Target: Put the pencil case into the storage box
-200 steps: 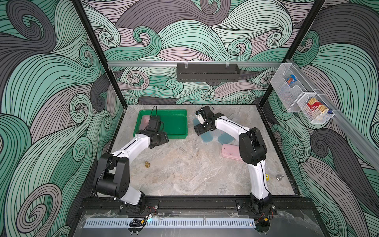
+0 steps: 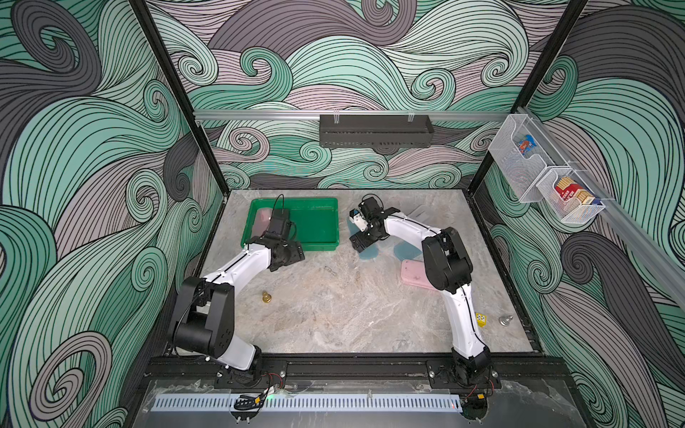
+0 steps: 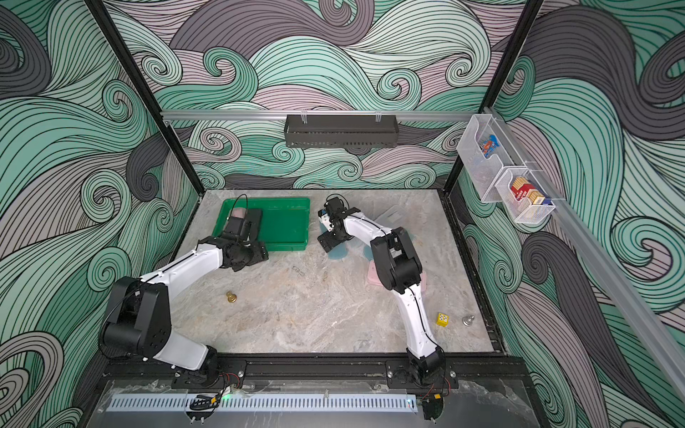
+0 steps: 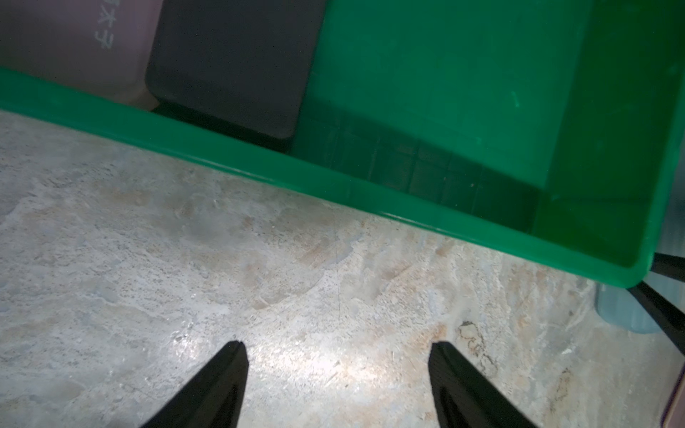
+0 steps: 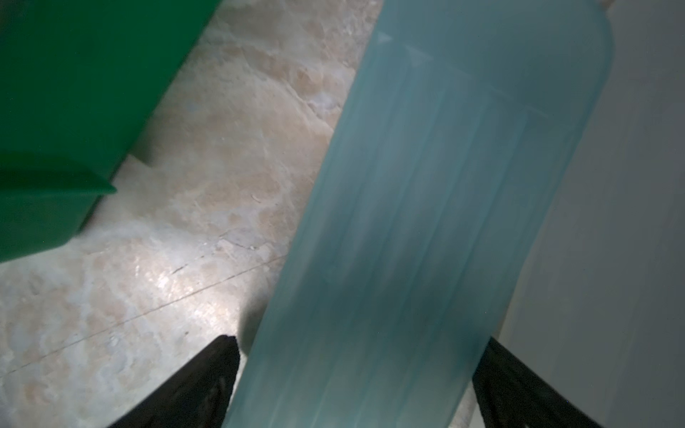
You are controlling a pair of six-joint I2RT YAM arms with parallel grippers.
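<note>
The green storage box [image 2: 316, 227] stands at the back left, holding a pink case [image 4: 64, 50] and a dark case [image 4: 235, 71] at its left end. At the box's front edge, my left gripper is open over bare table, nothing between its fingers. Right of the box lies a translucent blue-green pencil case [image 5: 421, 185]. My right gripper stands open across that case, a fingertip near each long side; whether they touch it I cannot tell. Another blue-green case [image 2: 407, 250] and a pink case [image 2: 416, 273] lie farther right.
A pale translucent case [image 5: 606, 264] lies close along the right side of the blue-green one. A gold chess piece [image 2: 267, 296], a yellow die [image 2: 481, 319] and a silver piece [image 2: 506, 321] sit toward the front. The table's front middle is clear.
My right arm and gripper have shifted slightly to the left over the blue-green case. More of the yellow die now shows beside the arm. The left arm looks unmoved.
</note>
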